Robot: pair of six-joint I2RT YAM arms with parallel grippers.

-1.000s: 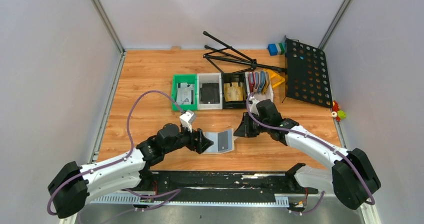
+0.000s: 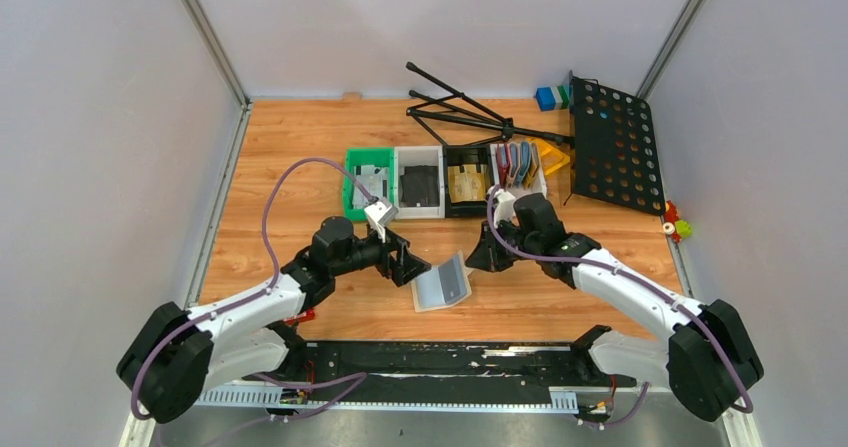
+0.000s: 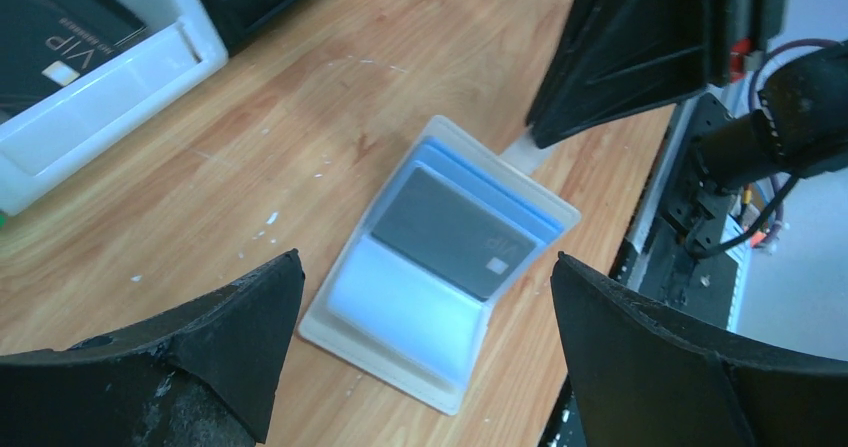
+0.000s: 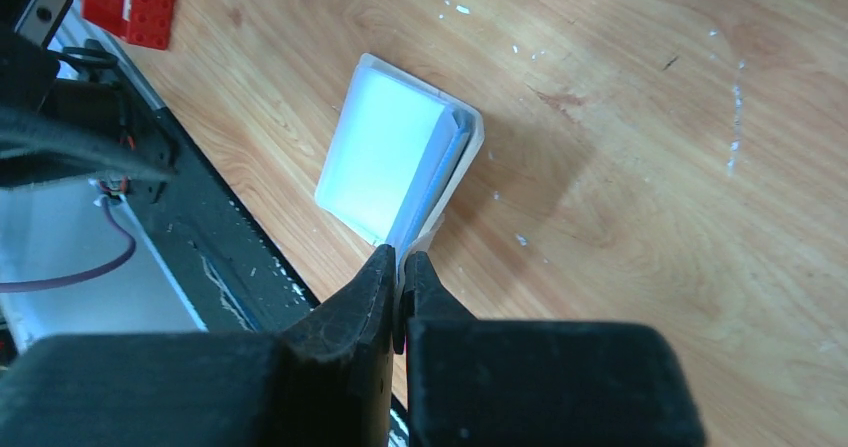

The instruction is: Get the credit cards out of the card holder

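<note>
A translucent card holder (image 2: 440, 285) lies opened on the table between the two arms. In the left wrist view a grey card marked VIP (image 3: 455, 229) shows in its sleeve, with a pale bluish-white part below. My right gripper is shut on a thin clear tab at the holder's edge; this pale tab (image 3: 527, 153) also shows in the left wrist view. Above the holder, my left gripper stands open, its black fingers (image 3: 225, 327) apart to either side with nothing between them.
Behind the holder, bins stand in a row: a green one (image 2: 356, 207), a white one (image 2: 419, 212) with dark cards, a black one (image 2: 467, 210), and another white one with colourful items. A black tripod (image 2: 470, 117) and perforated plate (image 2: 615, 147) lie farther back. Bare table surrounds the holder.
My left gripper has shifted slightly up and right in the top view. The card holder has turned and looks more tilted. The right arm has hardly moved.
</note>
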